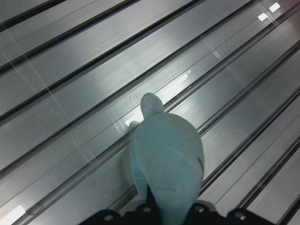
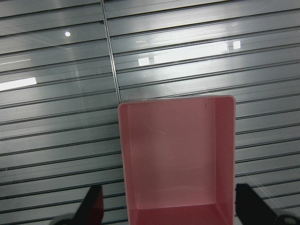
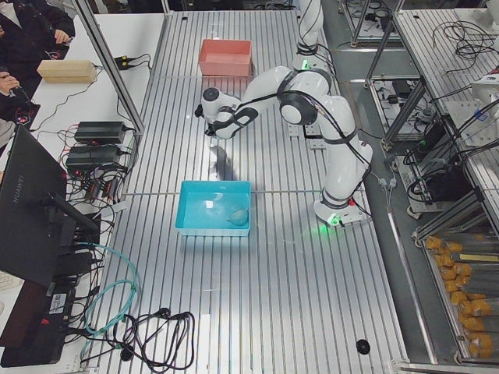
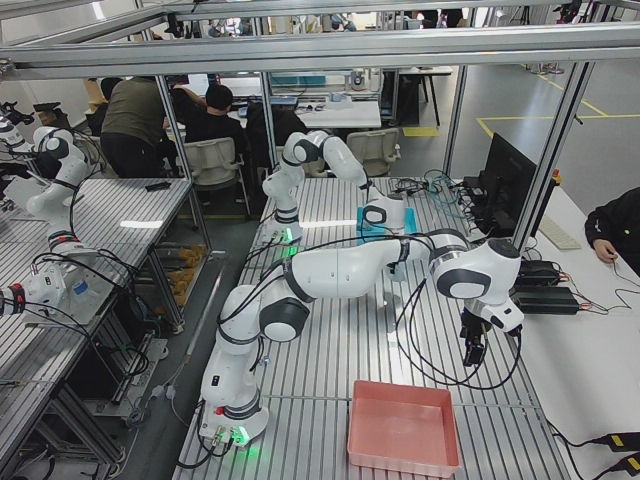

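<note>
My left gripper is shut on a light teal plush toy [image 1: 166, 154], held over the slatted table. In the camera left view that gripper [image 3: 212, 128] is between the two bins, its toy largely hidden by the arm. My right gripper is open above the empty pink bin [image 2: 171, 150]; in the camera right view it [image 4: 473, 345] hangs just behind that bin [image 4: 403, 430]. A cyan bin [image 3: 195, 210] sits nearer the middle, with a pale teal object [image 3: 238, 216] inside.
A monitor [image 3: 27, 226], black boxes [image 3: 97, 132] and loose cables [image 3: 156, 343] line one side. An aluminium post [image 3: 105, 62] rises at that edge. The table's near part in the camera left view is mostly clear [image 3: 273, 304].
</note>
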